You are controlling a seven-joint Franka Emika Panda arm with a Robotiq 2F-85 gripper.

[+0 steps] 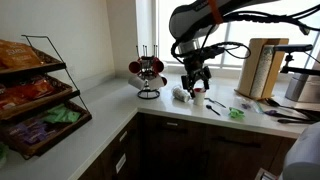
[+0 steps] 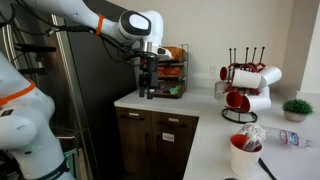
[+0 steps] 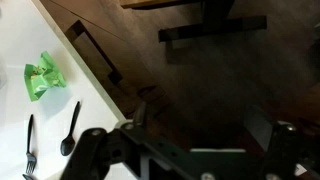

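Note:
My gripper (image 1: 197,91) hangs in the air near the counter's front edge in exterior view 1. In exterior view 2 the gripper (image 2: 146,93) shows in front of the snack rack. Its two fingers (image 3: 95,150) stand wide apart at the bottom of the wrist view, with only dark floor between them. At the left of that view, a green wrapped packet (image 3: 43,76), a black spoon (image 3: 71,130) and a black fork (image 3: 30,147) lie apart on the white counter (image 3: 92,105). The gripper touches none of these.
A rack of red and white mugs (image 2: 248,80) stands on the counter. Nearby are a white cup (image 2: 243,158) with clear plastic in it, a clear bottle (image 2: 285,136) and a plant (image 2: 297,107). A snack rack (image 1: 35,90) stands at the left. Drawers (image 2: 168,137) lie below.

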